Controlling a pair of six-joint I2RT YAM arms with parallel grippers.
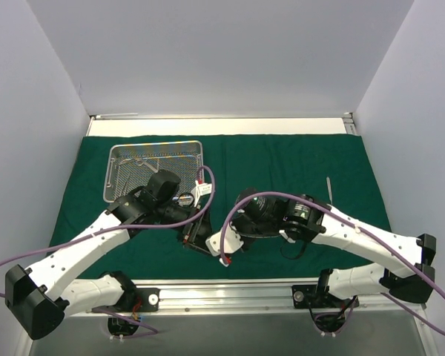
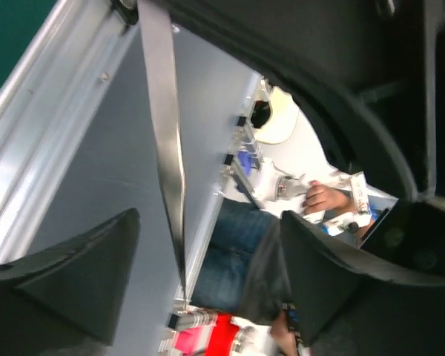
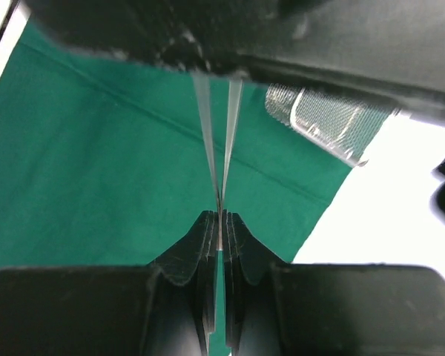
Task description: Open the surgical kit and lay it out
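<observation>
Tweezers with two thin silver legs hang between my arms over the front middle of the cloth. In the right wrist view, my right gripper is shut on the slim end of the tweezers (image 3: 232,122), where the legs meet. My left gripper (image 1: 216,233) is largely covered by the arms from above. In the left wrist view its fingers (image 2: 96,256) stand wide apart, and the tweezers' metal strip (image 2: 165,126) passes between them without contact that I can see. The mesh tray (image 1: 107,178) sits at the left on the green cloth, holding several instruments.
A thin instrument (image 1: 328,190) lies alone at the right of the green cloth (image 1: 282,159). The cloth's back middle is clear. A metal rail (image 1: 222,293) runs along the front edge, and both arms crowd the centre.
</observation>
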